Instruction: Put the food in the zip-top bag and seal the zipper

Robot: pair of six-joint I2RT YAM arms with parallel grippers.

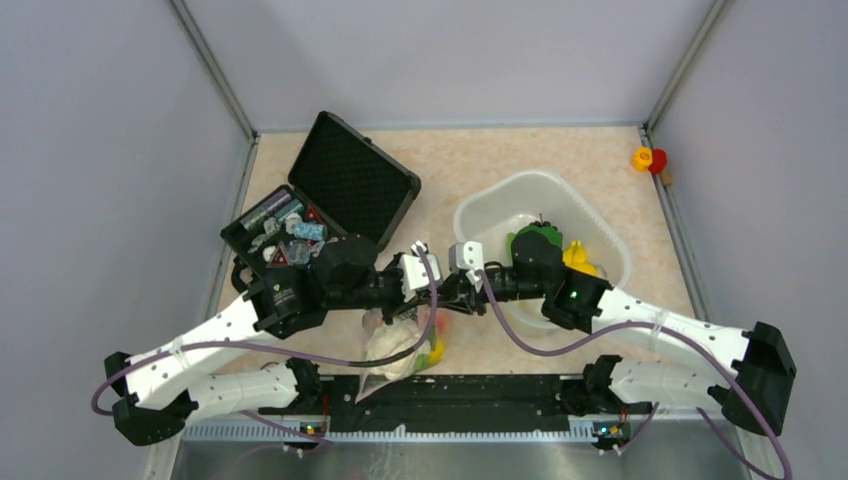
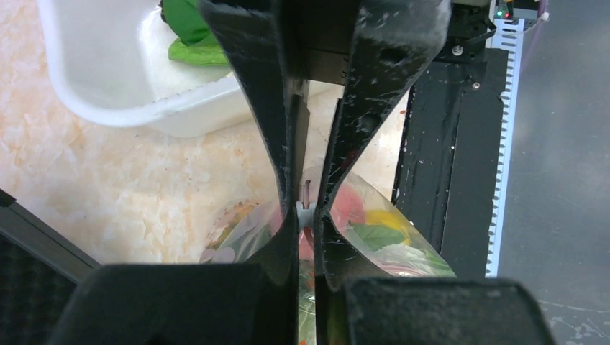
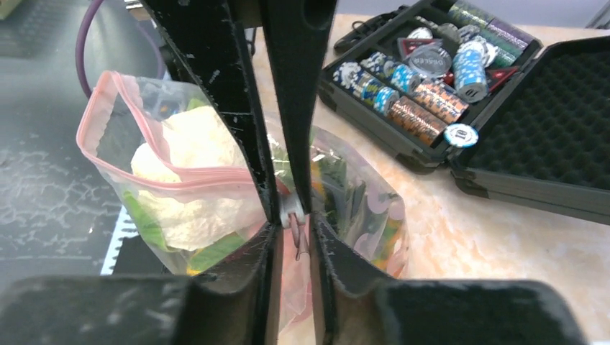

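Note:
The clear zip top bag with pink zipper lips bulges with white and green food and sits below both hands. In the right wrist view, the lips stand apart on the left side. A small whitish slider sits between the meeting fingertips. My left gripper is shut on the bag's pink zipper edge at the slider. From the opposite side my right gripper reaches the same spot, a narrow gap between its fingers; whether it grips cannot be told. A yellow food piece shows through the film.
A white bin with a green pepper and yellow food stands right of centre. On the left lies an open black case full of rolls. The far table middle is clear; the hands are crowded together.

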